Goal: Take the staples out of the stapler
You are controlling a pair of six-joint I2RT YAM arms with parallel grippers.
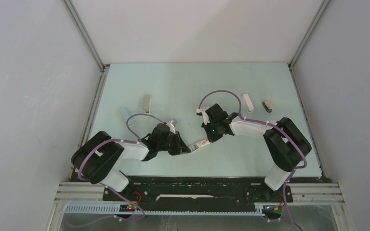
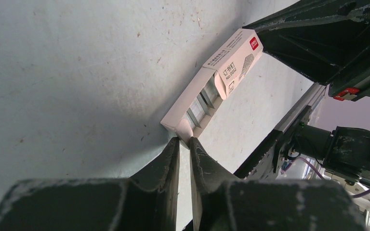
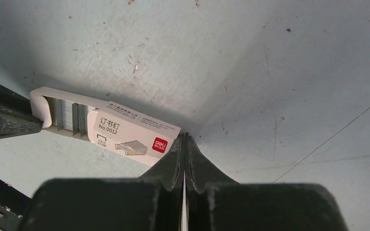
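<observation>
A small staple box lies on the table between my two grippers, its printed sleeve partly slid off a pale inner tray. Grey staple strips show in the exposed part of the tray. My left gripper is shut on the tray's outer end. At the sleeve's far end, my right gripper is shut, its tips against the box edge, with nothing seen between its fingers. Which object on the table is the stapler, I cannot tell; a long beige one stands at the back left.
A light blue object lies at the left. To the right are a white block and a dark-and-beige item. A small grey thing sits by my left arm. The back middle of the table is clear.
</observation>
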